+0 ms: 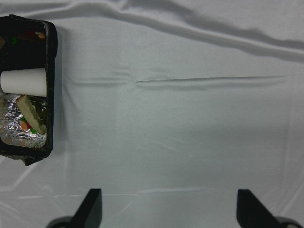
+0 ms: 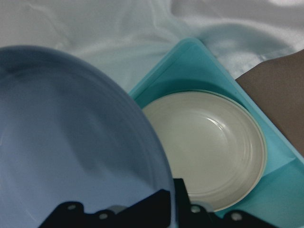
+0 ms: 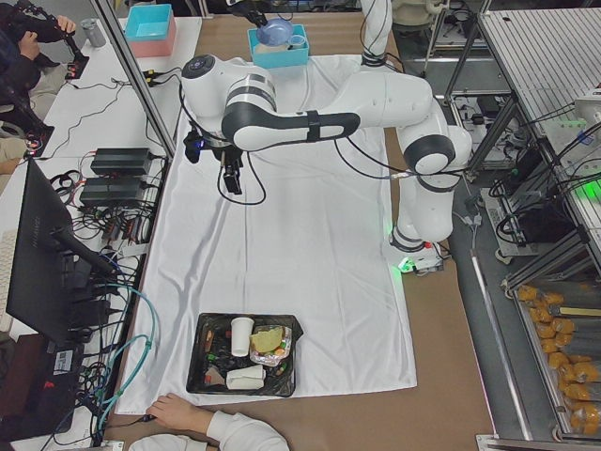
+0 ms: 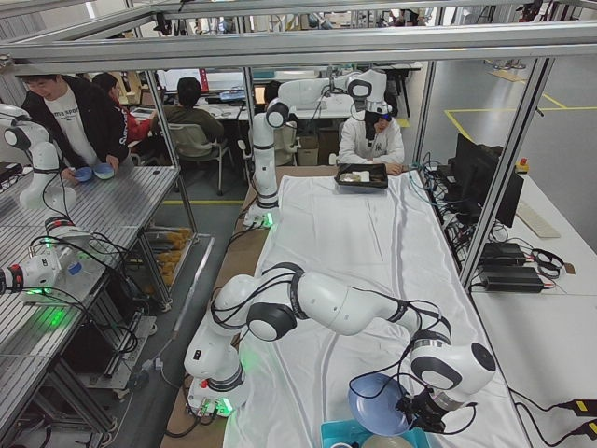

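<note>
A blue plate [image 2: 71, 128] fills the left of the right wrist view, with my right gripper shut on its rim. A cream plate [image 2: 204, 142] lies beneath it in a turquoise bin [image 2: 275, 190]. My left gripper hangs open above the white cloth [image 1: 180, 123], empty, beside a black tray [image 1: 52, 95] holding white cups [image 1: 23, 81], foil and food scraps.
A person's hand [image 3: 174, 409] rests by the tray's edge. The cloth between tray and bin is largely clear. Monitors [image 3: 38, 254] and cables line one side; metal frames surround the table.
</note>
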